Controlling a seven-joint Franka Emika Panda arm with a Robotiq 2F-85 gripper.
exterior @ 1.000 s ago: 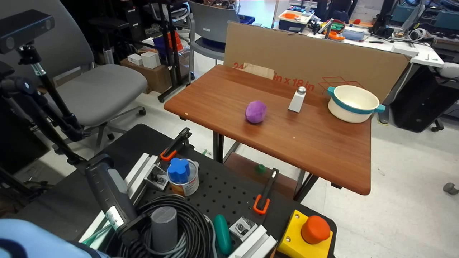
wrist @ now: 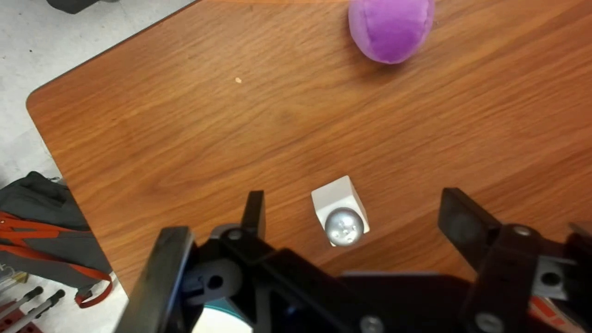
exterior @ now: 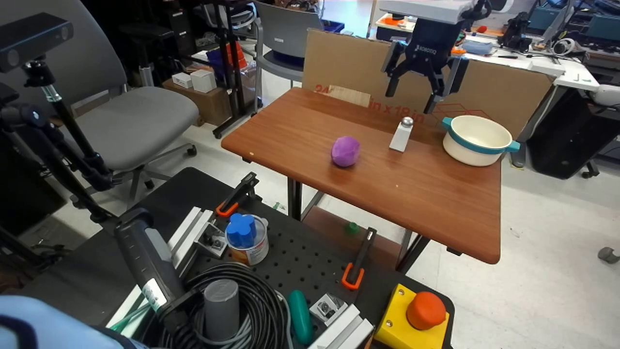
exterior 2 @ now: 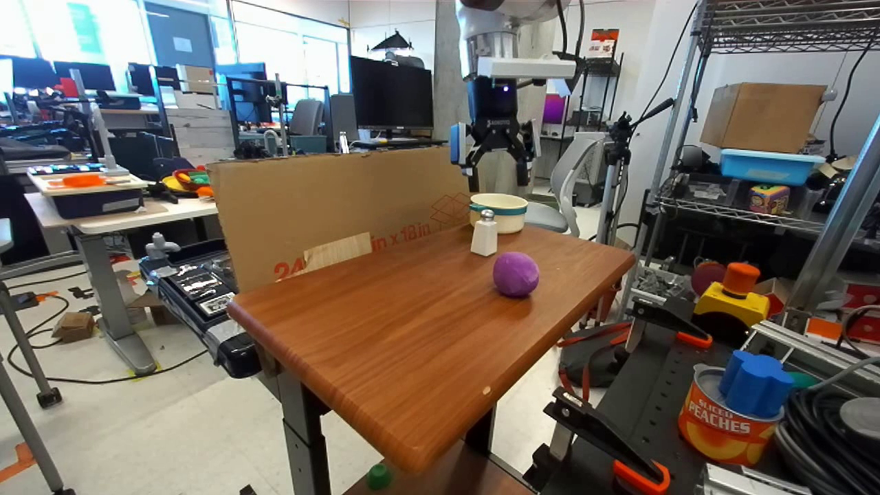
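My gripper (exterior: 410, 103) hangs open over the back of the wooden table, nothing between its fingers. In the wrist view a white shaker with a metal cap (wrist: 339, 208) shows between the spread fingertips, well below them. It stands upright on the table (exterior 2: 485, 235). A purple plush ball (exterior: 346, 151) lies on the table to the left of the shaker; the wrist view shows it cut off at the top edge (wrist: 391, 27). A cream pot with teal handles (exterior: 473, 152) stands at the right, just beyond the shaker in exterior view 2 (exterior 2: 504, 216).
A cardboard sheet (exterior: 494, 87) stands upright along the table's back edge. In front of the table is a black pegboard cart with a can (exterior: 255, 250), cables and a red stop button (exterior: 426, 310). The table's front and left parts are bare.
One second ago the arm was out of exterior view 1. My open gripper has now come into it from above, over the table's back. The ball, shaker and pot have not moved.
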